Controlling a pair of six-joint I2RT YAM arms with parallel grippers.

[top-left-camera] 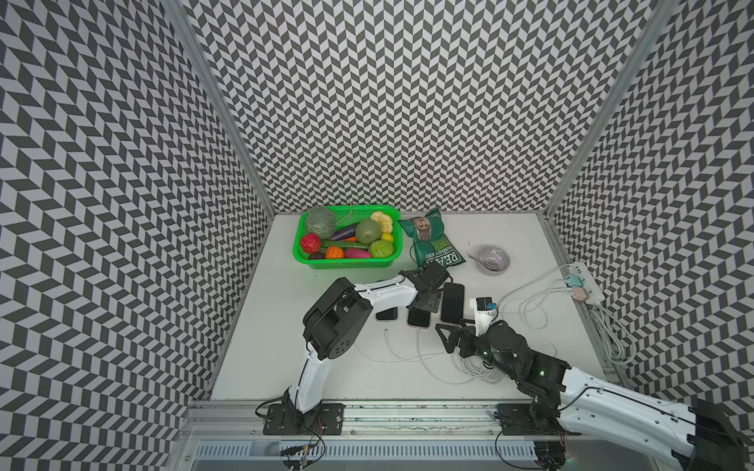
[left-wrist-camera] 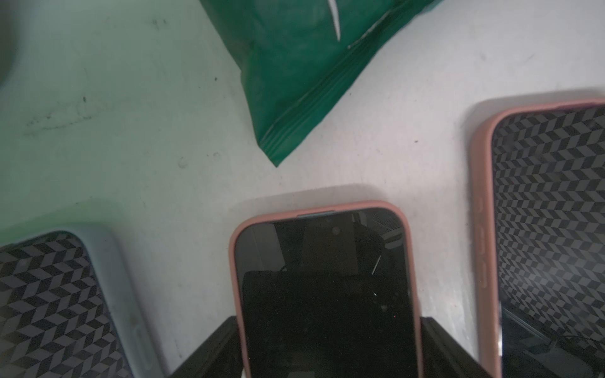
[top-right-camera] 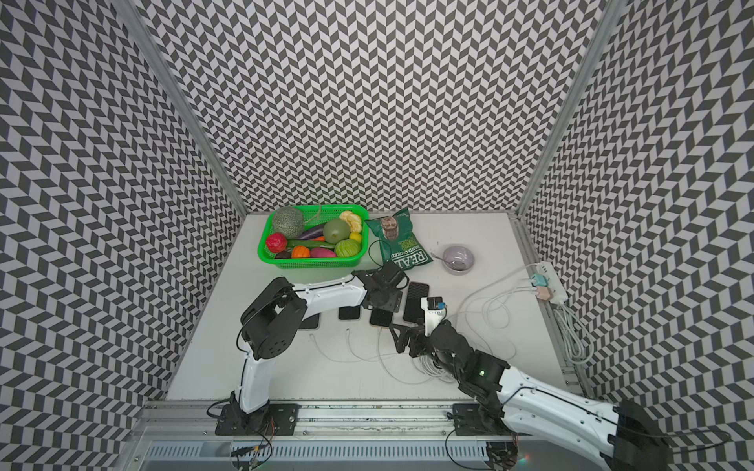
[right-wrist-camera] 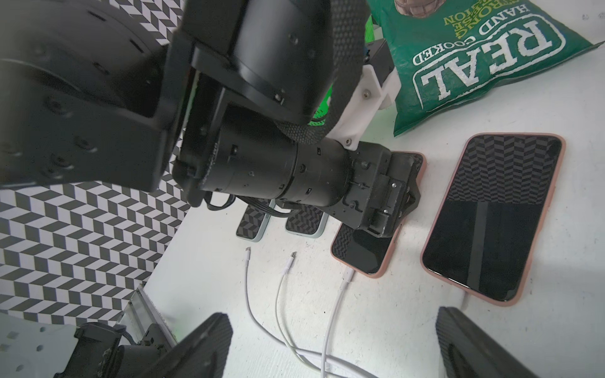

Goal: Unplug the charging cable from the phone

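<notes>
My left gripper is shut on a dark-screened phone in a pink case, one finger along each long side; the phone lies on the table. In the right wrist view, a white charging cable runs into that phone's near end, its plug seated there. To its right lies a larger pink-cased phone, with another white cable at its near edge. My right gripper is open, its fingers wide apart and empty, on the near side of both phones. The left gripper's fingertips are hidden in the right wrist view.
Two pale-cased phones lie farther left, with loose cable ends in front. Behind are a green crisp bag, a green basket of produce and a bowl. A power strip stands right.
</notes>
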